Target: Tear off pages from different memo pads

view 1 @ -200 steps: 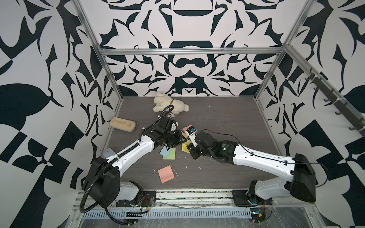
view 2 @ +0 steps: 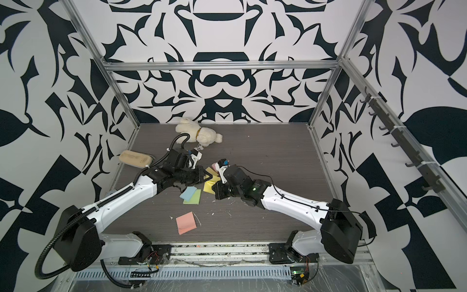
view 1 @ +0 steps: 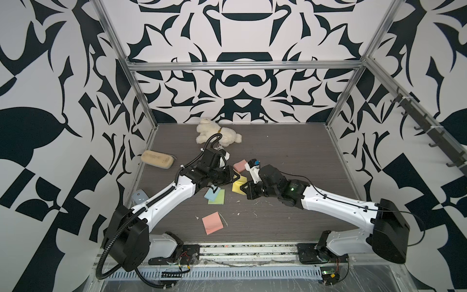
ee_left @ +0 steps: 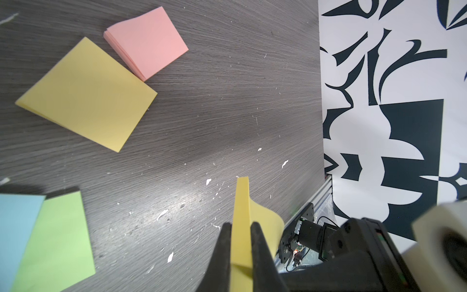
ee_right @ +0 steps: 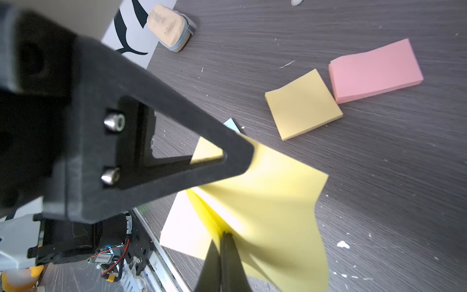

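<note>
My left gripper is shut on a yellow memo pad point(ee_left: 241, 204), held above the table. A page point(ee_left: 269, 223) curls away from that pad on its right side. In the right wrist view, the bent yellow page point(ee_right: 287, 204) spreads beneath a black finger point(ee_right: 194, 170) of my left gripper. My right gripper meets a fold of this page. Its fingertips appear close together, but whether they pinch the paper is unclear. On the table lie a duller yellow pad point(ee_left: 87, 92), a pink pad point(ee_left: 148, 41), a blue sheet point(ee_left: 17, 228) and a green sheet point(ee_left: 58, 243).
A pink sheet point(view 1: 212, 223) lies near the table's front edge. A white plush toy point(view 1: 219, 133) rests at the back, and a beige case point(view 1: 157, 159) at the left edge. The table's right side is free, and both grippers are close together near its middle.
My right gripper has turned and shifted slightly, uncovering more of the yellow paper between the two grippers. The left gripper has moved only a little. The loose items on the table look unmoved.
</note>
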